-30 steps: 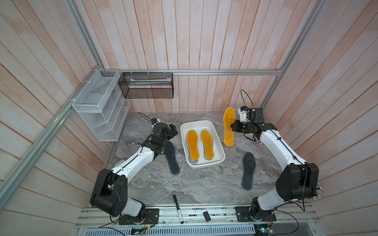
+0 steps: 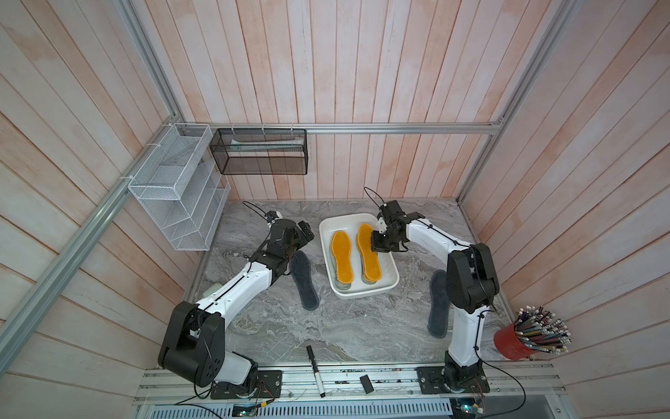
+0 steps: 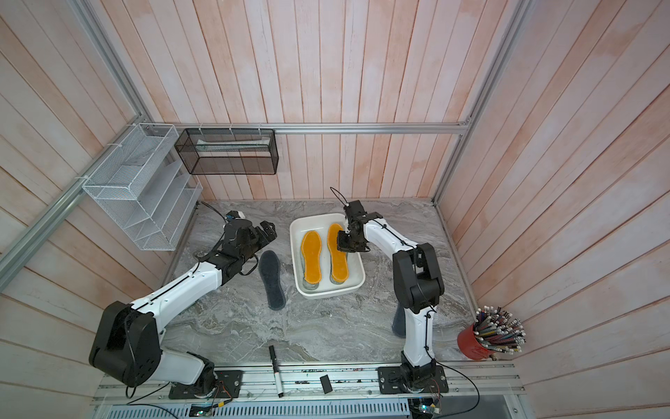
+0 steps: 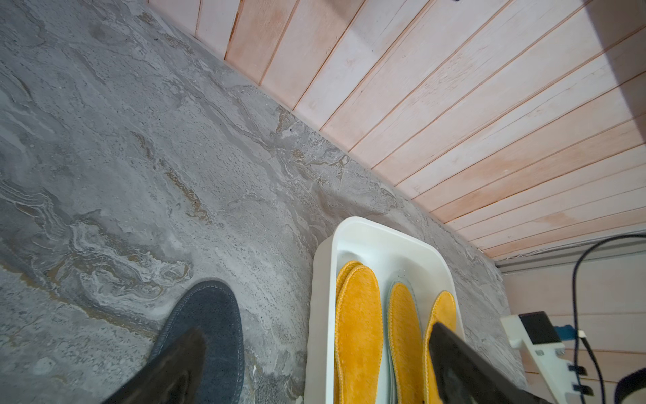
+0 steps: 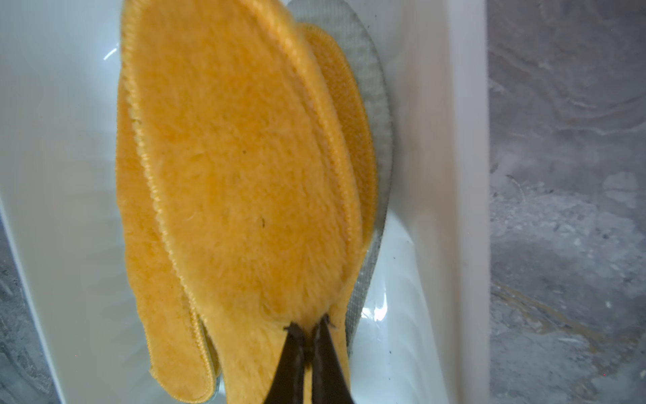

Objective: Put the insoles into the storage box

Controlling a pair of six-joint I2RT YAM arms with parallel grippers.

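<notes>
The white storage box (image 2: 388,282) stands mid-table with yellow and grey insoles inside. Its left pile (image 2: 341,258) lies flat. On the right side, a yellow insole (image 5: 249,155) lies above another yellow insole (image 5: 173,357) and a grey one (image 5: 379,101). My right gripper is shut with its fingertips pinching the edge of the upper yellow insole, over the box. My left gripper (image 2: 307,231) is open and empty, left of the box, above one end of a dark insole (image 2: 305,287). Another dark insole (image 2: 438,307) lies right of the box, beside the right arm.
A red cup of pencils (image 2: 513,343) stands at the right front. A marker (image 2: 316,372) lies across the front edge. White wire shelves (image 2: 178,188) and a black wire basket (image 2: 259,160) hang at the back left. The table's front middle is clear.
My right gripper has swung left with the yellow insole, from right of the box to over its right side. The left arm has barely moved.
</notes>
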